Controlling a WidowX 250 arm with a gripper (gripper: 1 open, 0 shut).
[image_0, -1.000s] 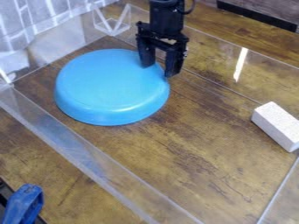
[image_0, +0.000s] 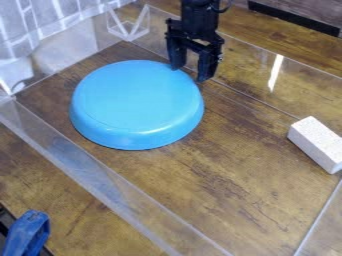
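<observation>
A large light blue disc (image_0: 134, 105) lies on the wooden surface at the upper left of the camera view. The black gripper (image_0: 191, 62) hangs just behind the disc's back right edge, its fingers low by the rim. The gripper is open.
A white block (image_0: 318, 145) lies at the right. A dark blue object (image_0: 24, 236) is at the lower left corner. Clear plastic walls line the left side. The wooden floor (image_0: 214, 185) in the middle and lower right is bare.
Compared with a second ago, the blue disc has shifted slightly to the right and downward. The gripper has moved a little to the right.
</observation>
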